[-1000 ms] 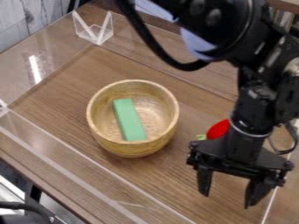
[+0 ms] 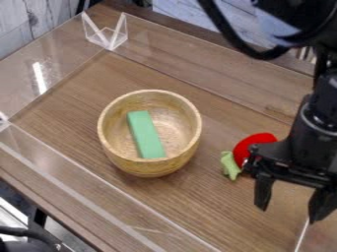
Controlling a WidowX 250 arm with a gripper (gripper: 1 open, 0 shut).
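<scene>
My black gripper (image 2: 287,197) stands open at the right side, low over the wooden table, its fingers pointing down with nothing seen between them. Just left of its body, partly behind it, lies a red round object (image 2: 257,147) with a light green stem (image 2: 230,164). A pale round wooden bowl (image 2: 186,132) sits left of centre with a green rectangular block (image 2: 144,134) inside it.
A clear, angular plastic object (image 2: 105,30) stands at the back left of the table (image 2: 105,207). The front middle and left of the table are bare, as is much of the back.
My gripper has moved to the right across the table, uncovering more of the red round object and its light green stem. The bowl and green block have not moved.
</scene>
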